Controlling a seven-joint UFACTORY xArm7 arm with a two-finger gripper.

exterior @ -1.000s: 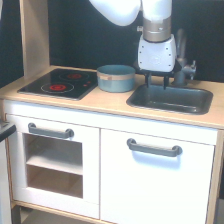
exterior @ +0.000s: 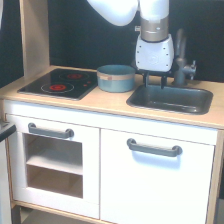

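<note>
My gripper [exterior: 154, 82] points down from the white arm at the top, over the left part of the dark sink [exterior: 172, 98]. Its two dark fingers stand apart, and I make out nothing between them. To the left of the gripper, a blue-grey pot [exterior: 116, 84] sits on the wooden counter between the stove and the sink, apart from the fingers.
A black stovetop [exterior: 60, 84] with red burner rings lies at the left of the counter. Behind the sink rises a dark faucet [exterior: 181, 60], close to my hand. Below are an open-fronted oven compartment [exterior: 54, 160] and a closed white cabinet door [exterior: 150, 182].
My gripper has shifted very slightly to the left. The pot and the rest of the kitchen look the same.
</note>
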